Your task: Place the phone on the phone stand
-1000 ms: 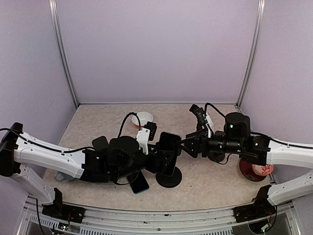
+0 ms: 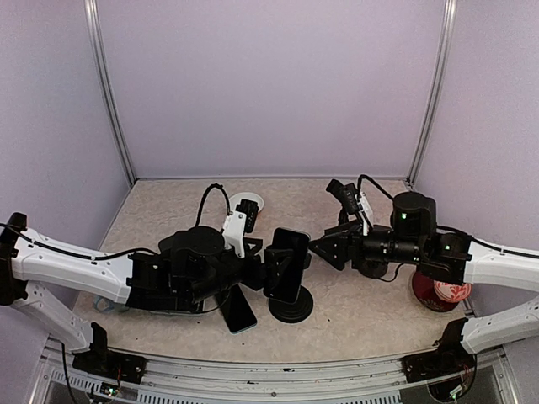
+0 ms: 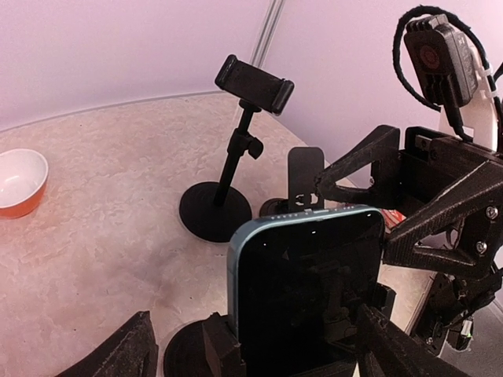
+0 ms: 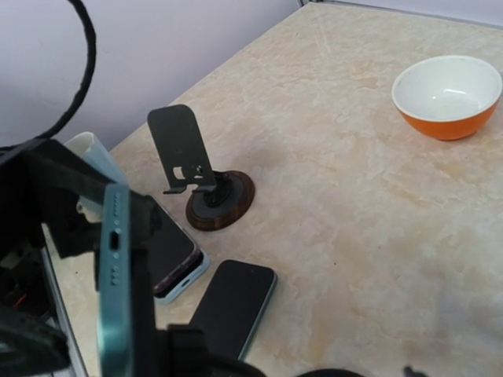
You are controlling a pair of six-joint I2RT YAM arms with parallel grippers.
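Observation:
A dark phone with a teal frame (image 2: pixel 288 261) (image 3: pixel 306 275) (image 4: pixel 115 275) stands upright, slightly tilted, on the stand with a round black base (image 2: pixel 290 310) at front center. My left gripper (image 2: pixel 268 271) is at its left side; in the left wrist view its part-open fingers (image 3: pixel 377 345) reach the bottom edge of the frame, around the phone's lower part, not gripping it. My right gripper (image 2: pixel 324 248) stands open just right of the phone, its fingertips near the phone's upper edge in the left wrist view.
Other phones (image 4: pixel 232 306) lie at left, beside another stand (image 4: pixel 177 145). A bowl (image 4: pixel 446 106) sits at the back. A tall holder (image 3: pixel 251 82) stands behind; red dishes (image 2: pixel 450 290) are at right. The back table is clear except for the bowl and the tall holder.
My left gripper has drawn leftward over the last second. My right gripper has shifted slightly right. The phone remains upright at the stand.

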